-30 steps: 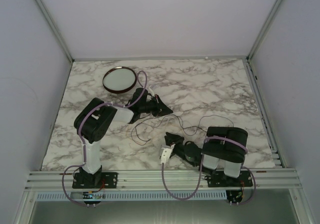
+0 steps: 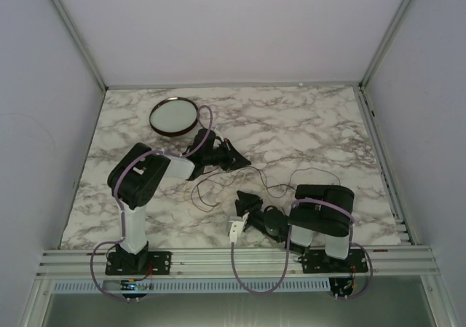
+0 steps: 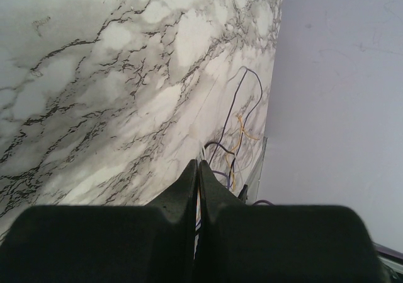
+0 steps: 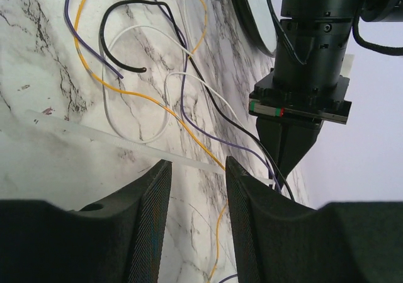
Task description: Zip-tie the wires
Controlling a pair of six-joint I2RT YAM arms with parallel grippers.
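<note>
My left gripper (image 2: 244,163) is shut at the middle of the table on the bundle of wires (image 2: 266,185); in the left wrist view the thin strands run into its closed fingertips (image 3: 198,166). In the right wrist view, black, purple, orange and white wires (image 4: 145,97) spread over the marble and converge at the left gripper. A translucent white zip tie (image 4: 107,138) crosses beneath them, reaching toward that gripper. My right gripper is open near the front of the table, its fingers low beside the zip tie, with nothing clearly between them.
A round dark-rimmed object (image 2: 173,116) lies at the back left. The back right of the marble table (image 2: 306,116) is clear. Walls border the sides and back; a metal rail runs along the front.
The left arm and the wires around it show no clear movement.
</note>
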